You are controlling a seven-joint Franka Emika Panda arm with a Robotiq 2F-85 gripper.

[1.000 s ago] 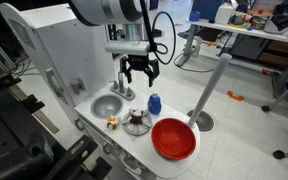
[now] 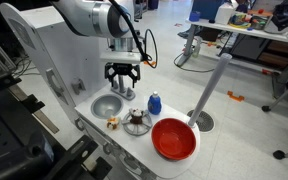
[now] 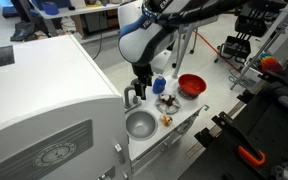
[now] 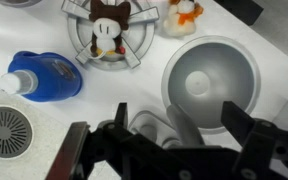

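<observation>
My gripper (image 2: 122, 76) hangs over the sink's grey faucet (image 2: 125, 92), fingers pointing down. In the wrist view its two dark fingers (image 4: 79, 145) are spread wide, so it is open, with the faucet (image 4: 184, 127) showing below and between them. Whether either finger touches the faucet cannot be told. The round grey sink bowl (image 4: 212, 80) is empty. A blue bottle with a white cap (image 4: 46, 78) stands to one side of the faucet. On a metal rack lies a brown and white plush toy (image 4: 109, 27); a smaller orange and white toy (image 4: 182, 18) lies beside the sink.
A red bowl (image 2: 174, 139), looking empty, occupies the end of the white counter (image 2: 134, 157). A large white cabinet (image 3: 54, 110) stands close to the faucet side. A grey post (image 2: 212, 88) rises behind the counter.
Over the last second my gripper has moved left and a little lower, from near the blue bottle to above the faucet. The objects look unmoved.
</observation>
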